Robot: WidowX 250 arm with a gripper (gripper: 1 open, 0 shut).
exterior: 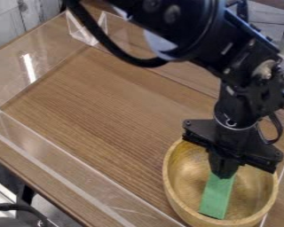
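A yellowish bowl (184,182) sits at the lower right of the wooden surface. In it lies a flat green bar (216,196), its upper end under my gripper (223,166). My gripper hangs low over the bowl, its fingertips close together at the bar's upper end; whether they touch it cannot be told.
The wooden table (103,124) is clear on the left and middle, with transparent edging along its sides. A small clear object (85,27) stands at the back left. A dark cable shows at the bottom left.
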